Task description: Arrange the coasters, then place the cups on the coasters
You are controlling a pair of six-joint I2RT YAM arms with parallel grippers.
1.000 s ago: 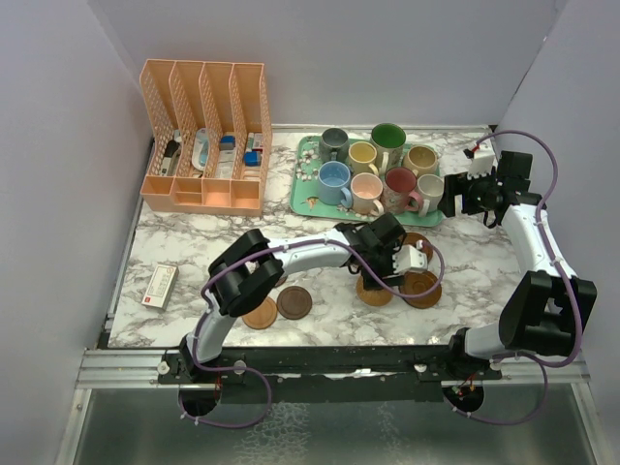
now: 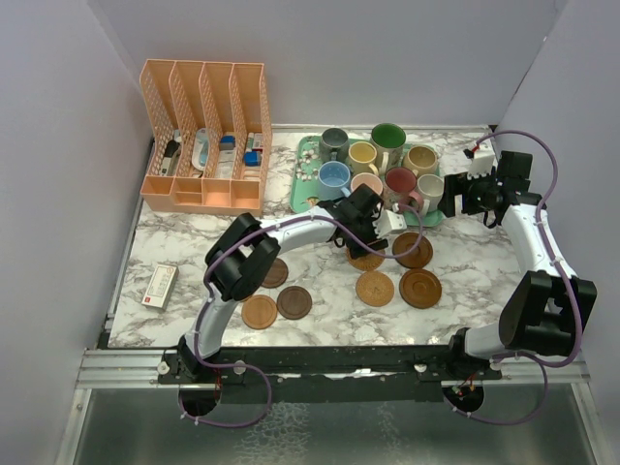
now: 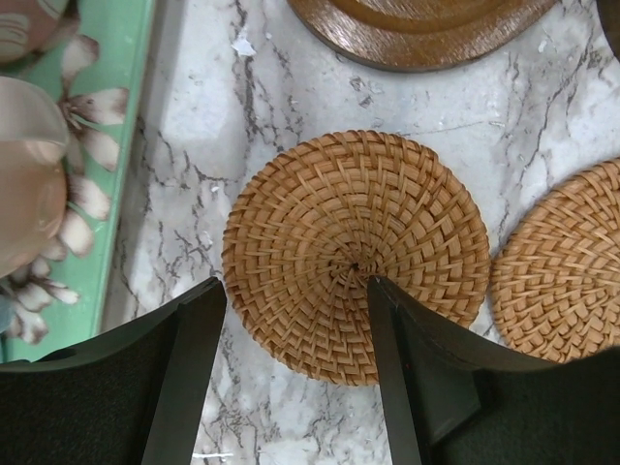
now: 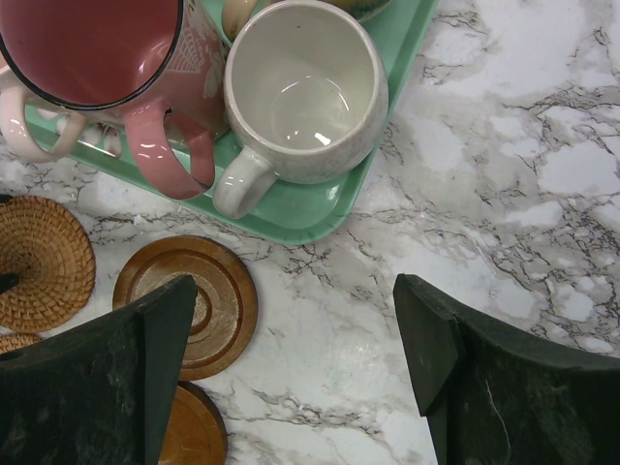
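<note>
Several cups sit on a green floral tray [image 2: 302, 184] at the back, among them a white mug [image 4: 302, 87] and a pink mug [image 4: 97, 48]. My left gripper hangs low over a woven round coaster [image 3: 354, 223] beside the tray, its fingers apart with nothing seen between them. A second woven coaster [image 3: 572, 262] lies next to it, and wooden coasters [image 2: 420, 288] lie to the right. My right gripper stands open and empty above the right side of the table, by the tray's corner.
A peach divider rack [image 2: 203, 194] stands at the back left, a white box [image 2: 160, 286] at the left. Dark coasters [image 2: 294, 301] lie front centre. The marble at right and left is mostly clear.
My left arm has moved back toward the tray, from the front coasters to the coaster nearest the cups. The right arm looks unchanged.
</note>
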